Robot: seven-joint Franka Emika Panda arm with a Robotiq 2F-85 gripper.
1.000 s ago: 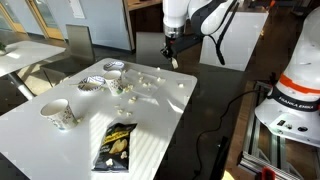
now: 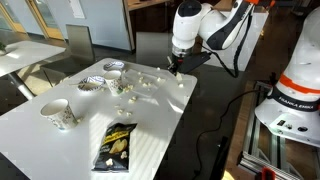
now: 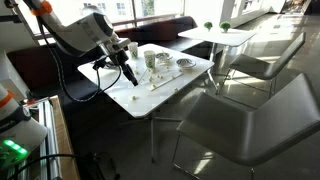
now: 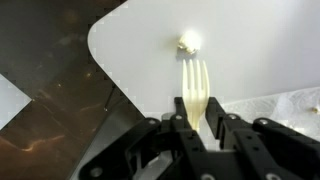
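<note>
In the wrist view a pale, orange-tinted fork [image 4: 195,90] sticks out from between the fingers of my gripper, which is shut on it. Just beyond the fork's tines, near the table's corner, lies a small whitish crumpled piece [image 4: 189,41]. From the first exterior view, my gripper [image 2: 178,70] hangs low over the far right end of the white table [image 2: 150,135]. More small pale pieces [image 2: 147,82] are scattered across the tabletop. Whether the fork touches the table cannot be told.
A black snack bag [image 2: 115,148] lies at the table's near edge. A patterned cup [image 2: 59,113], another cup [image 2: 113,80] and plates [image 2: 90,84] stand further along. Grey chairs [image 3: 260,125] are beside the table. Dark floor lies past the table's corner.
My arm has come down toward the table's far right end, shifting slightly right, with the fork still held. The things on the table look unmoved.
</note>
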